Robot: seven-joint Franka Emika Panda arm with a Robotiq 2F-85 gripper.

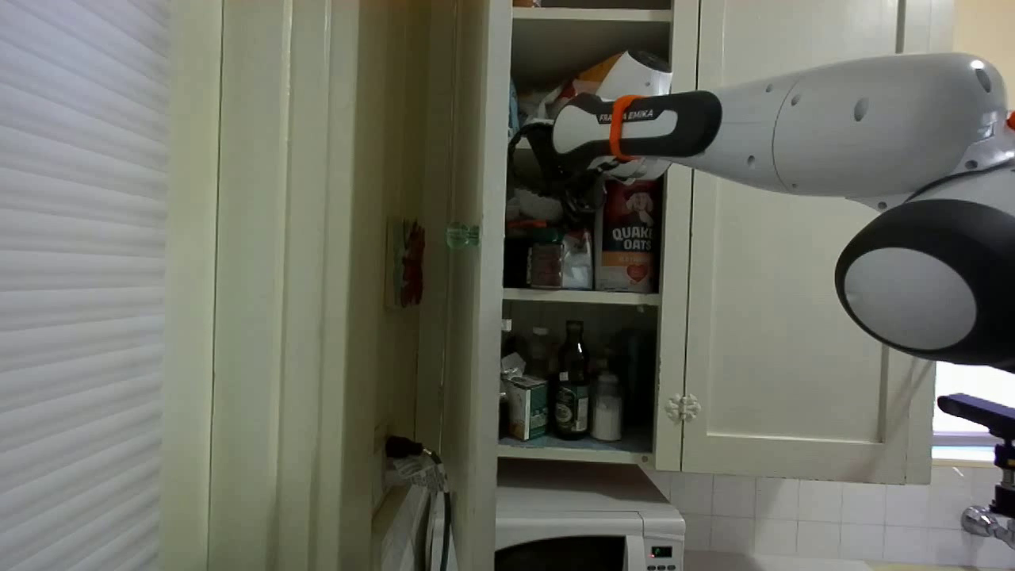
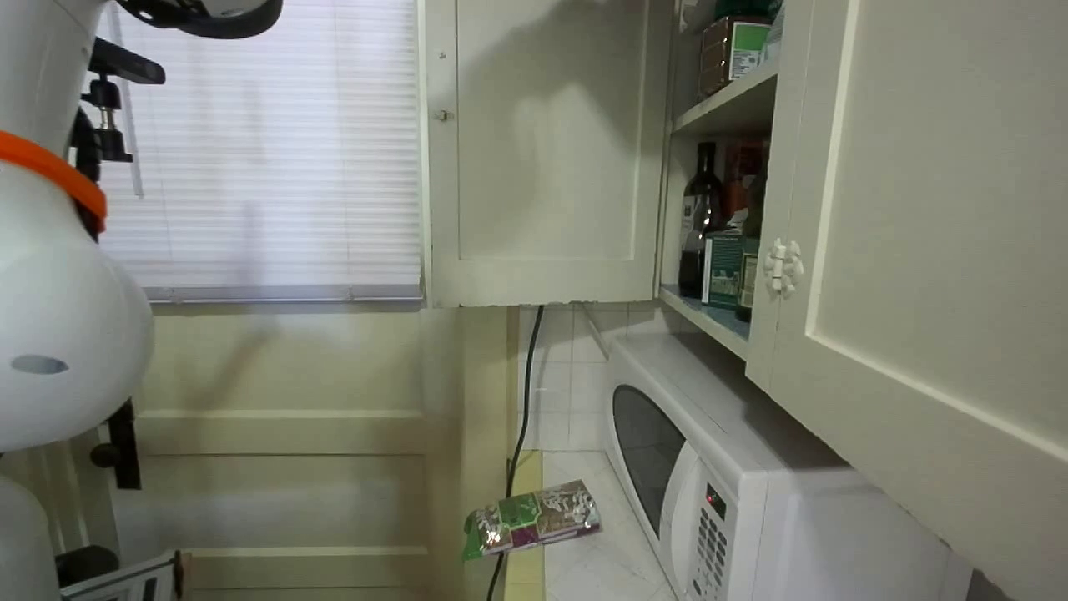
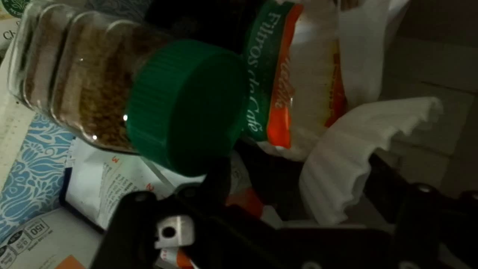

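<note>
In the wrist view my gripper is almost fully open, its dark fingers apart at the bottom of the picture. A white pleated paper filter (image 3: 343, 163) shows between them, nearer the right finger; whether it is touched I cannot tell. Just beyond is a coffee filter bag (image 3: 280, 85) with a green and orange label. A jar with a green lid (image 3: 188, 107) lies left of the bag in the picture, its lid edge close to the left finger. From exterior view 1, the gripper (image 1: 576, 195) appears dark and indistinct at the upper shelf, above the jar (image 1: 545, 263).
An oats canister (image 1: 628, 238) stands at the right of the same shelf (image 1: 580, 296). Bottles and a box (image 1: 528, 406) fill the shelf below. The open cabinet door (image 1: 476, 333) borders the left side. A microwave (image 2: 701, 401) and a shiny packet (image 2: 531, 521) are lower down.
</note>
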